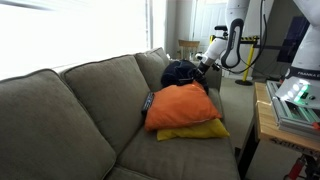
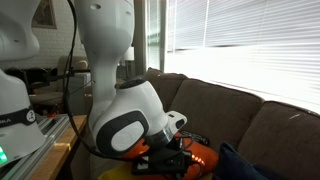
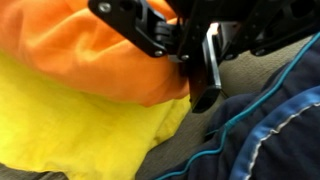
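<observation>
An orange cushion (image 1: 184, 107) lies on the grey couch, overlapping a yellow cushion (image 1: 195, 130). Behind it is a dark blue cushion or cloth (image 1: 180, 73), which shows a teal line and a lighter blue band in the wrist view. My gripper (image 1: 201, 70) is low at the orange cushion's far edge, beside the dark blue cloth (image 3: 285, 135). In the wrist view, a black finger (image 3: 206, 85) stands between the orange fabric (image 3: 110, 55) and the dark blue cloth. How far the fingers stand apart, and whether fabric is between them, is not clear.
A dark, remote-like object (image 1: 148, 103) rests against the couch back, left of the orange cushion. A wooden table (image 1: 262, 130) stands to the right of the couch. The near couch seat (image 1: 175, 160) is bare.
</observation>
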